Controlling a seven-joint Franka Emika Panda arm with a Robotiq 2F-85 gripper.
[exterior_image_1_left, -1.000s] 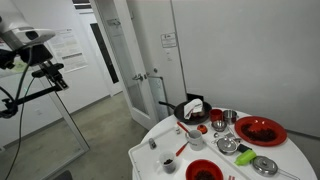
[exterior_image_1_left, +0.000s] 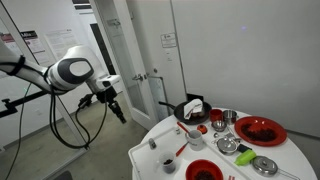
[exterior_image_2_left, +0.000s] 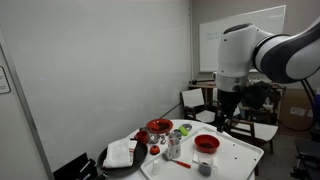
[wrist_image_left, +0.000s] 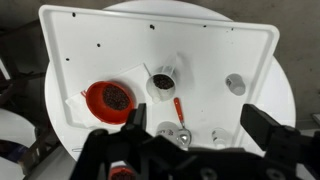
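Note:
My gripper (exterior_image_1_left: 118, 110) hangs in the air above the round table, its fingers open and empty. From the wrist view, its dark fingers (wrist_image_left: 133, 128) stand wide apart above a white tray (wrist_image_left: 100, 42). On that tray are a red bowl (wrist_image_left: 98, 105) with dark contents, a pale cup (wrist_image_left: 154, 93) holding dark granules, and a red-handled utensil (wrist_image_left: 178, 110). A small clear cup (wrist_image_left: 236, 84) stands apart toward the right. In the second exterior view the gripper (exterior_image_2_left: 236, 122) is above the tray's far right side, touching nothing.
Along the table's back are a black pan (exterior_image_1_left: 193, 109) with a white cloth (exterior_image_1_left: 192, 107), a red plate (exterior_image_1_left: 260, 130) with dark contents, and several small metal pots, one a lidded pot (exterior_image_1_left: 264, 166). A wall (exterior_image_1_left: 240, 50) rises behind the table.
The arm has come down and to the right, from the upper left toward the table. Objects on the table stay where they were.

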